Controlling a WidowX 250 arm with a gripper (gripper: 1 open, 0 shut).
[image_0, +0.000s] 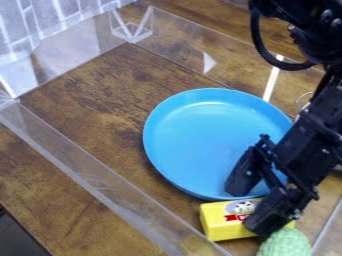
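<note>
A blue plate (201, 130) lies on the wooden floor of a clear-walled box. My black gripper (265, 198) reaches down from the right over the plate's lower right. Its tip is at a yellow box (225, 225) with a printed label, which lies just below the plate. One finger reaches onto the box's right part; whether the fingers are closed on it is hard to tell. A pale green object (285, 243) lies beside the box at the bottom edge.
Clear plastic walls (67, 150) bound the workspace on the left and back. Bare wood (94, 90) lies free left of the plate.
</note>
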